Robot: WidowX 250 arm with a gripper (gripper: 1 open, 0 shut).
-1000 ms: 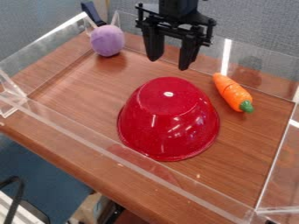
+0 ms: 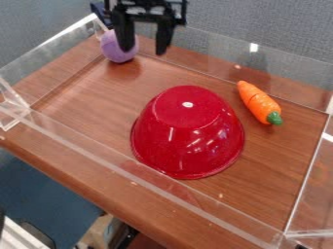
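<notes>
A red bowl [image 2: 188, 136] sits upside down on the wooden surface, right of centre. A purple round object [image 2: 119, 51] is at the back left, partly behind my black gripper [image 2: 144, 41], which hangs at the top of the view with its fingers apart and nothing seen between them. An orange toy carrot [image 2: 258, 101] with a green top lies to the right of the bowl.
Clear low walls [image 2: 156, 199] surround the wooden area. The left part of the surface [image 2: 78, 107] is bare except for the purple object at the back. Some equipment sits beyond the lower-left edge.
My gripper has moved up and left, away from above the red bowl, to beside the purple object. The bowl and carrot have not visibly moved.
</notes>
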